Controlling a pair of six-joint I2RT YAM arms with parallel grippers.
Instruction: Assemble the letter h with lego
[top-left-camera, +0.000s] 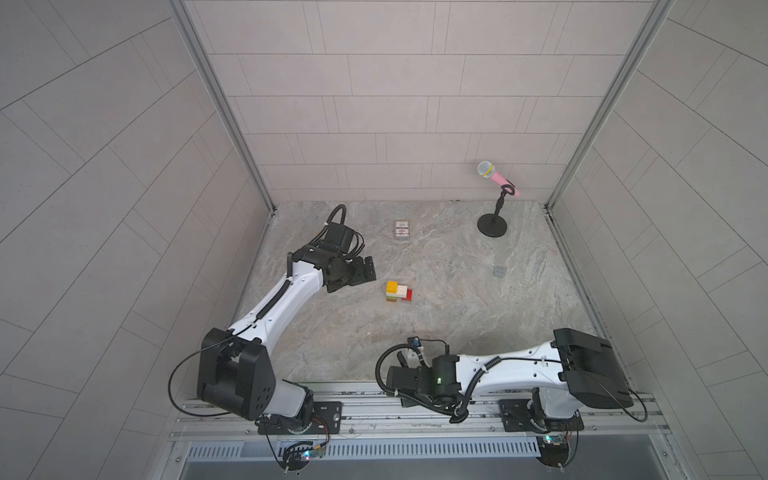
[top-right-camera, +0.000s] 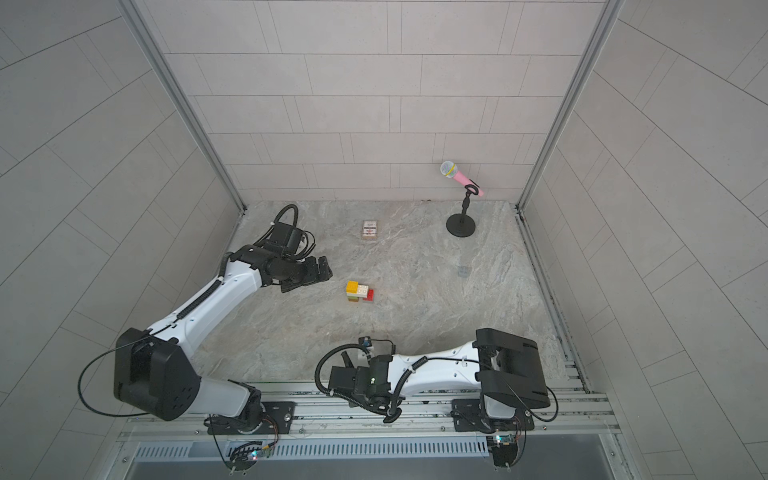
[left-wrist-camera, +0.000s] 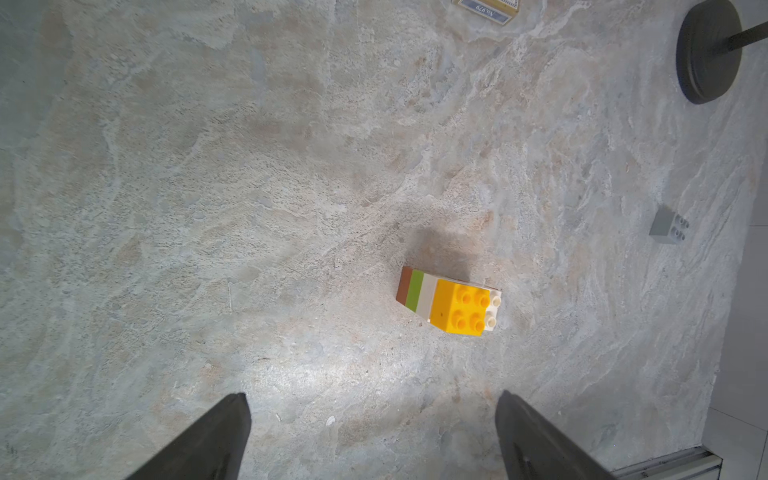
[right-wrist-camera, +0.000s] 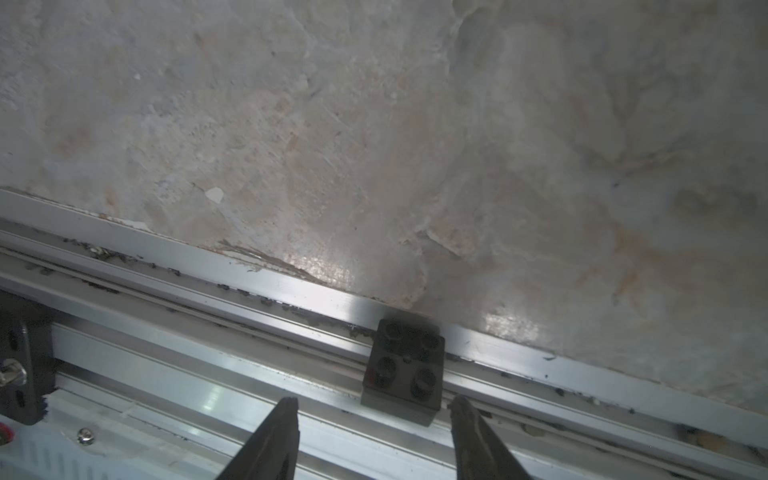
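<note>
The joined lego piece (left-wrist-camera: 460, 308) stands on the table: a stack of brown, green, white and yellow at one side, a white brick reaching out from it, and a red brick (top-left-camera: 409, 294) at the other end. Left of it, my left gripper hangs open and empty. A dark studded brick (right-wrist-camera: 404, 372) lies on the metal rail at the table's front edge. My right gripper is part open, its fingers apart on either side of the view just short of that brick. In the top views the right arm hides the brick.
At the back is a small box (top-left-camera: 401, 230). A pink microphone (top-left-camera: 500, 177) rests on a black stand (top-left-camera: 492, 225) at back right. A small grey brick (left-wrist-camera: 669, 225) lies to the right. Open table surrounds the lego piece.
</note>
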